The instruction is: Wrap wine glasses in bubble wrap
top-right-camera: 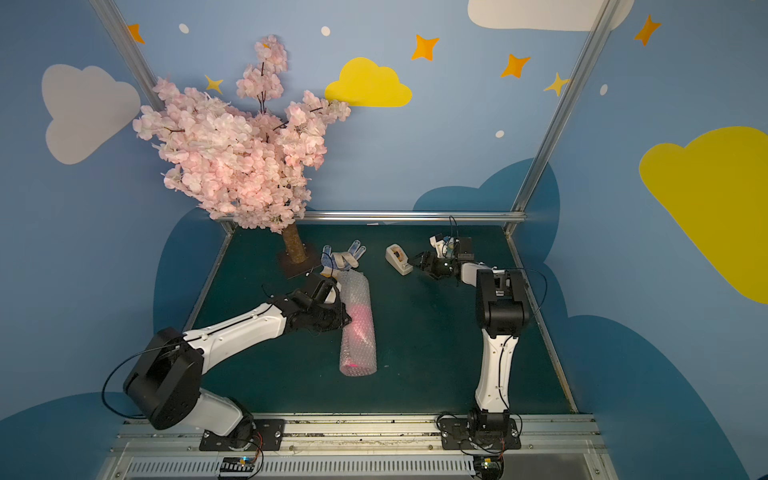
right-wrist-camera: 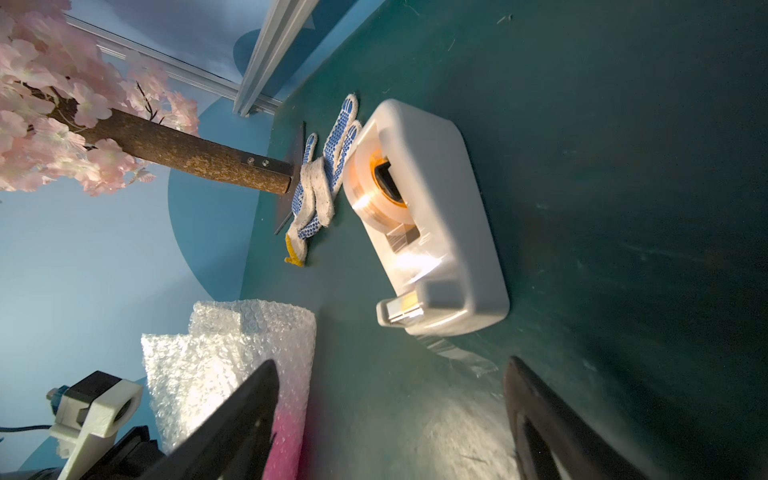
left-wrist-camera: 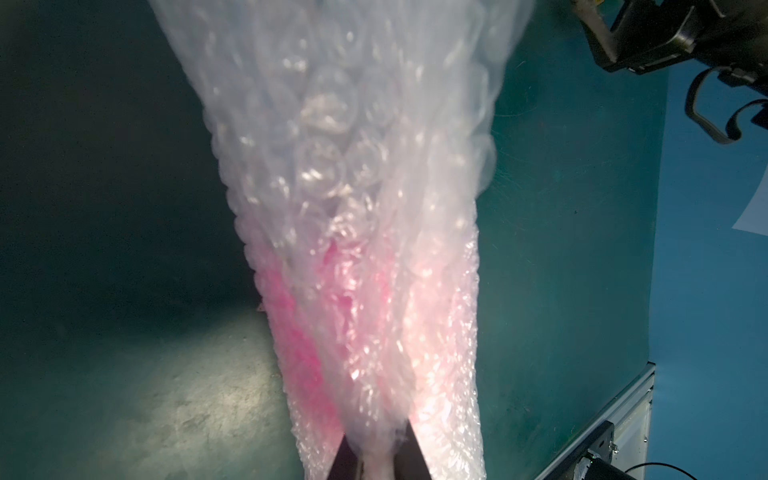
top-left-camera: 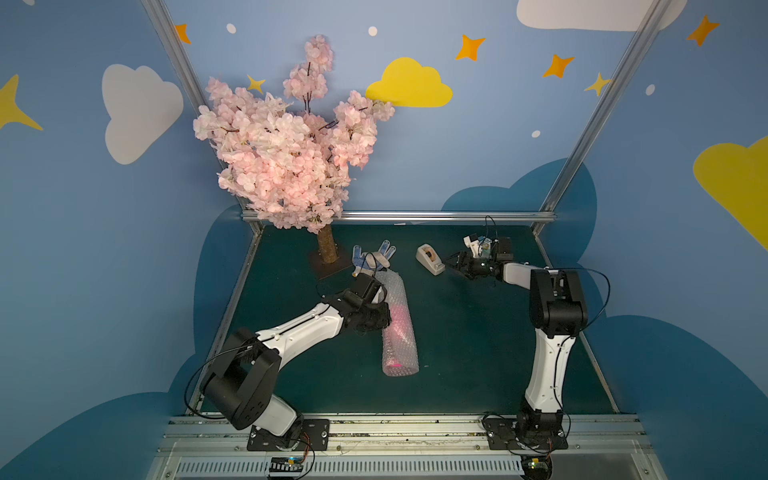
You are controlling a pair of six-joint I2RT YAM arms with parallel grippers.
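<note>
A long bubble-wrap bundle (top-left-camera: 400, 344) lies lengthwise mid-table, pink showing through it. My left gripper is shut on a bunched fold of the bubble wrap at the roll's side. My right gripper stands open beside the white tape dispenser (right-wrist-camera: 456, 208), whose roll of clear tape (right-wrist-camera: 364, 192) faces left. A short clear strip of tape (right-wrist-camera: 456, 352) shows at the cutter end, between and beyond the fingertips. Any glass inside the wrap is hidden apart from the pink.
A blossom tree (top-left-camera: 326, 248) on a dark base stands at the back left. Blue-and-white gloves (right-wrist-camera: 316, 192) lie beside it. The table (top-left-camera: 480, 352) is clear between the bundle and the right arm.
</note>
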